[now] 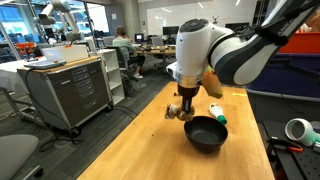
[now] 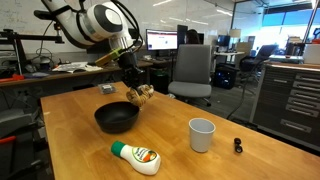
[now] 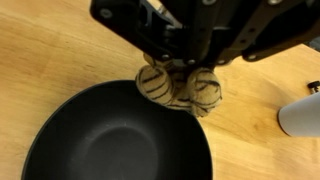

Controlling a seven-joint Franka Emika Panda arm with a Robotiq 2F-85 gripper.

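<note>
In the wrist view a tan, dark-striped thing (image 3: pixel 180 90), soft-looking, hangs from my gripper, which is shut on it. Below is a black round bowl (image 3: pixel 120 150); the striped thing overlaps its rim in this view. From exterior view 1, the gripper (image 1: pixel 186 97) is over the left back side of the bowl (image 1: pixel 207 138), and the striped thing (image 1: pixel 178 112) is just beyond the rim. Exterior view 2 has the striped thing (image 2: pixel 142 97) above and right of the bowl (image 2: pixel 116 118), apparently clear of it. Much of the fingers is hidden.
A white mug (image 2: pixel 201 134) stands on the wooden table (image 2: pixel 190 165). Near the front lies a white and green bottle (image 2: pixel 136 157). A small dark item (image 2: pixel 238 145) is at the right. Bare table stretches to the left in exterior view 1.
</note>
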